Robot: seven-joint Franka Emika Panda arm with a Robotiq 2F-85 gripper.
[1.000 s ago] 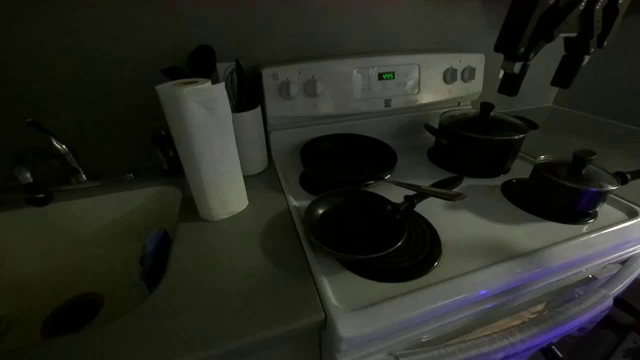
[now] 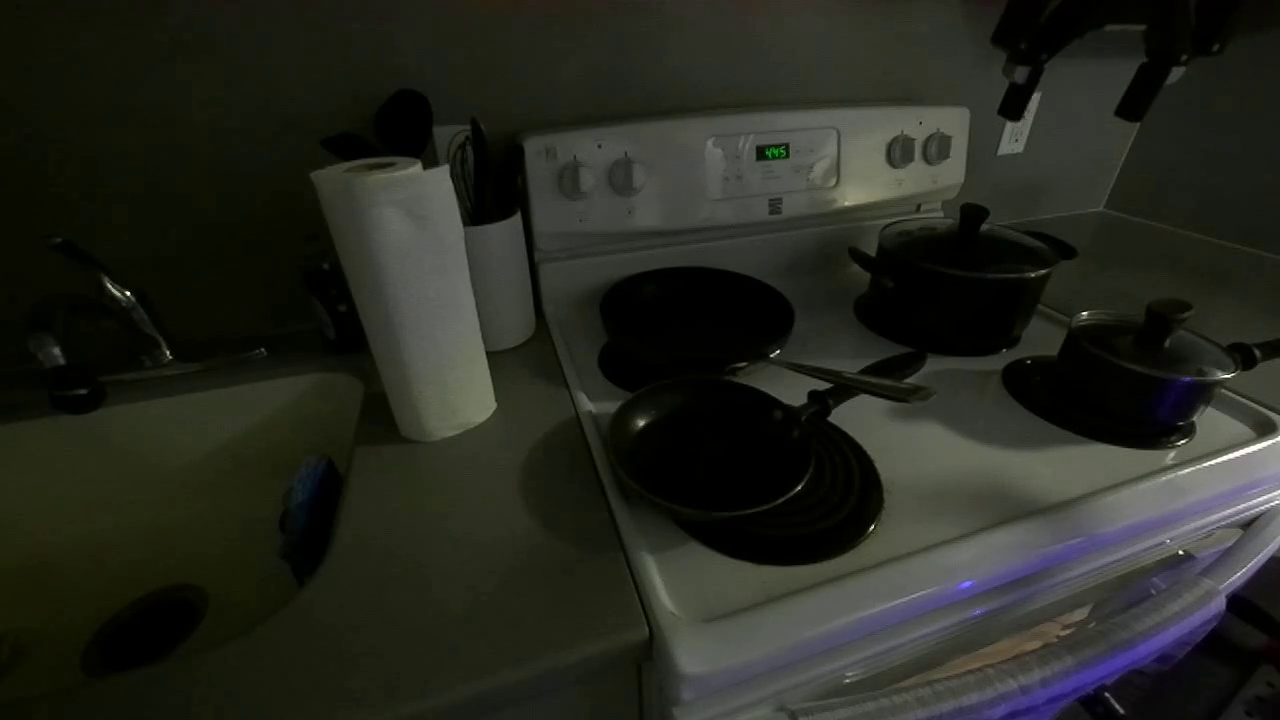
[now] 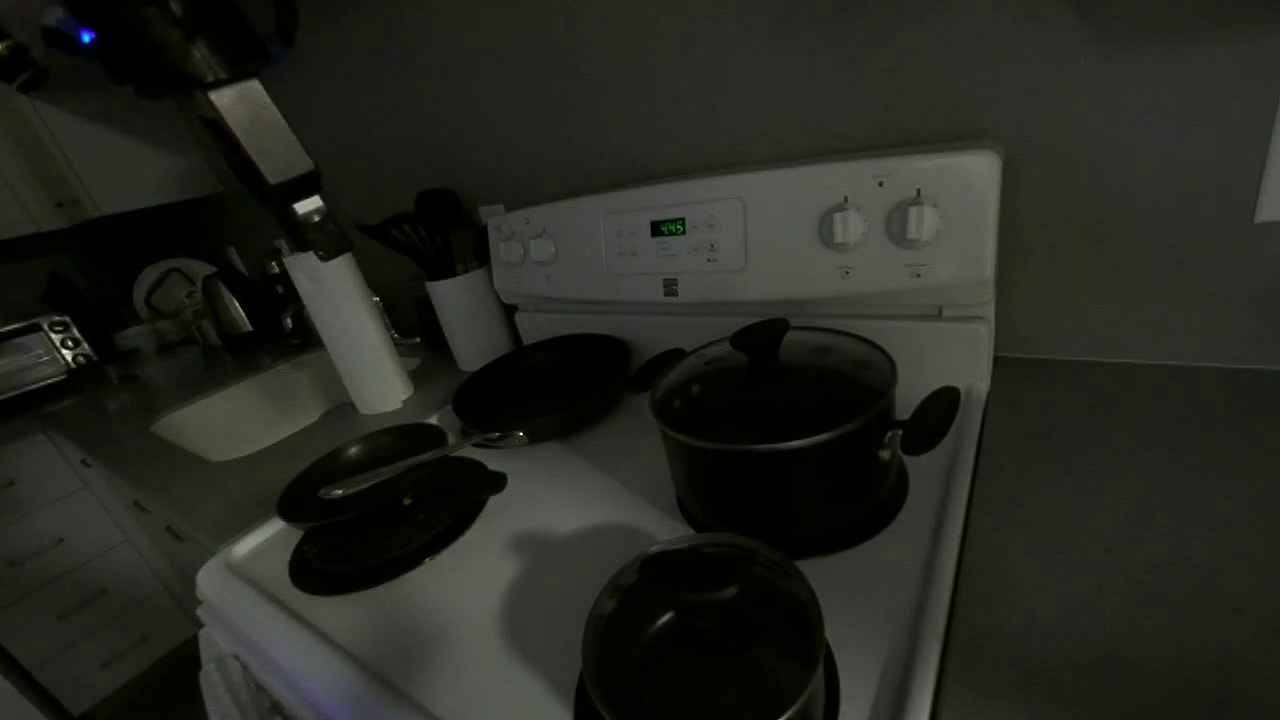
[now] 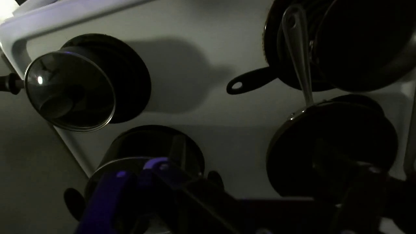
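High at the upper right in exterior view 1, my gripper (image 2: pixel 1086 94) hangs above the stove with its fingers spread apart and nothing between them. A large black pot (image 2: pixel 960 294) with a glass lid sits on the back right burner. On the front right burner is a small black saucepan (image 2: pixel 1134 378), also lidded. Two frying pans occupy the left burners: the rear pan (image 2: pixel 696 314) and the front pan (image 2: pixel 714 450). In the dark wrist view, one finger (image 4: pixel 178 150) overlaps the large pot and the other is hard to make out over the rear pan.
A paper towel roll (image 2: pixel 408 300) and a white utensil holder (image 2: pixel 500 282) stand left of the stove, beside the sink (image 2: pixel 288 402). Pan handles cross over the stove's middle. Lighting is dim.
My gripper has risen in exterior view 1, so less of it shows at the top edge. Its fingers were apart before as well. The pots and pans have not moved.
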